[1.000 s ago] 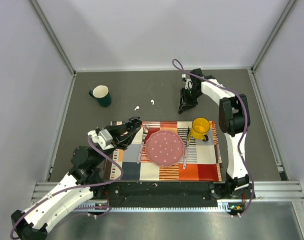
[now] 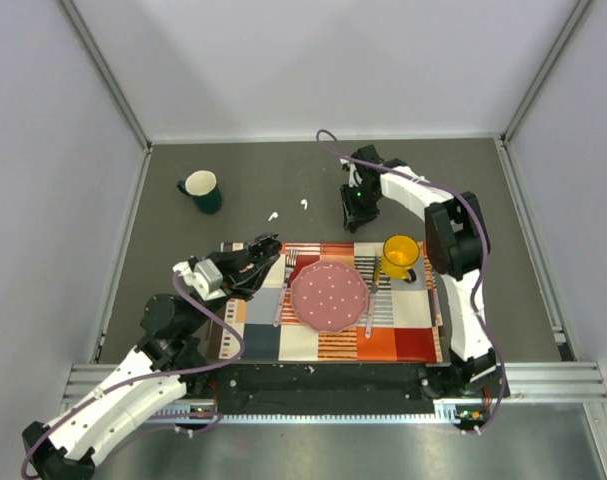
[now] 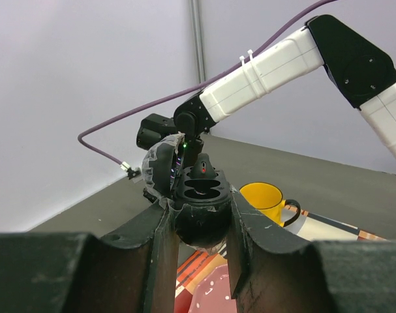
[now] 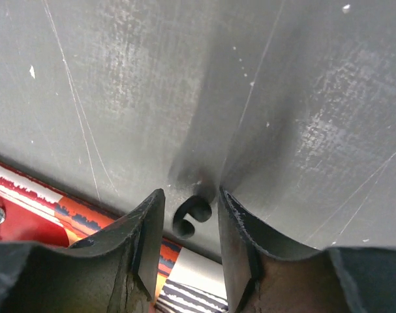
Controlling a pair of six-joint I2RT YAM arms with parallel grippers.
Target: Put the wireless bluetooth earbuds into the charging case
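My left gripper (image 2: 268, 252) is shut on the black charging case (image 3: 201, 194), held up over the mat's left part. Its lid stands open on the left in the left wrist view. A dark piece with a red mark (image 3: 203, 169) sits in the case's far part; the nearer hollow looks empty. A black earbud (image 4: 183, 227) shows between the fingertips of my right gripper, low over the bare grey table. Those fingers stand apart, with gaps visible beside the earbud. Whether it touches the table is hard to tell.
A pink plate (image 2: 329, 297) lies on the patterned mat between a fork (image 2: 285, 290) and a knife (image 2: 371, 309). The yellow mug (image 2: 400, 258) is close to the right arm. A green mug (image 2: 202, 192) stands back left. Two small white pieces (image 2: 273, 216) lie on otherwise clear table.
The left arm and the case have kept still.
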